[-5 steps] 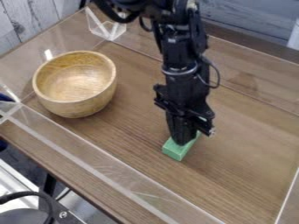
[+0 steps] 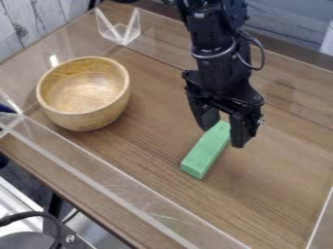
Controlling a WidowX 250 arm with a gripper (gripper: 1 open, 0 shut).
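Note:
My gripper [image 2: 212,119], a black arm reaching down from the top centre, is over a mint-green block [image 2: 203,156] lying on the brown wooden table [image 2: 130,185]. The gripper's lower parts overlap the block's upper end in this view; whether they touch it I cannot tell. The fingers appear apart, with nothing clearly between them.
A large wooden bowl [image 2: 82,89] sits at the left. A small clear container [image 2: 117,26] stands at the top left. Black cables lie at the bottom left corner. The table to the right and front of the block is clear.
The arm is higher in view than a second ago, now over the block's upper end. Compared with one second ago, the block shows more of its length below the gripper.

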